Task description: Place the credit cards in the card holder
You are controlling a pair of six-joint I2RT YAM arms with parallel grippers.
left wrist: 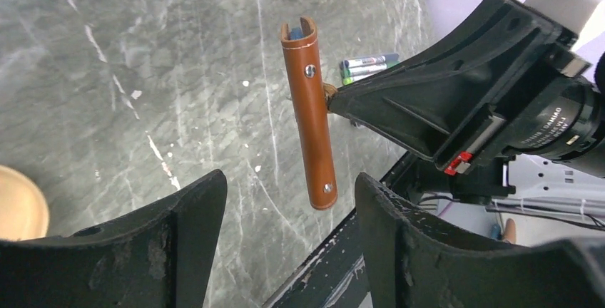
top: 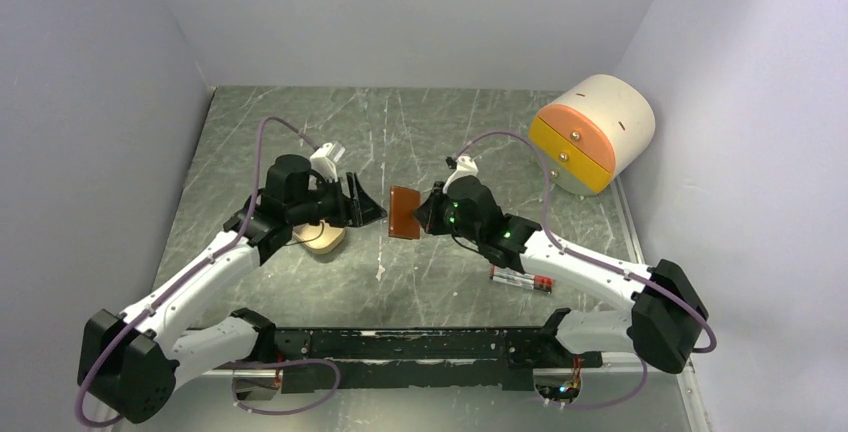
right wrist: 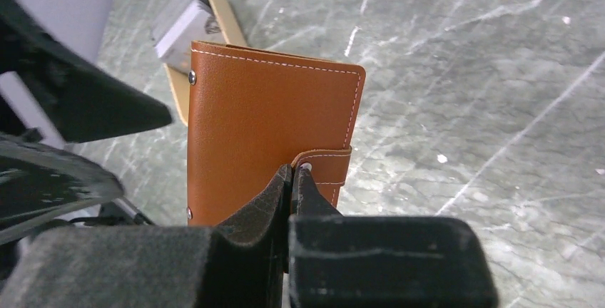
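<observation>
A brown leather card holder (top: pixel 404 213) is held up above the middle of the table. My right gripper is shut on its strap edge, and the holder (right wrist: pixel 267 119) fills the middle of the right wrist view. In the left wrist view the holder (left wrist: pixel 309 115) is seen edge-on, spine toward me, with something blue just inside its top. My left gripper stands partly open and empty, a short way to the holder's left. Light-coloured cards (right wrist: pixel 191 33) lie in a beige container (right wrist: pixel 225 16), largely covered from above by the left arm.
Several markers (top: pixel 521 279) lie at the front right, beneath the right arm. A rounded drawer box (top: pixel 592 135) stands at the back right. The back middle of the table is clear.
</observation>
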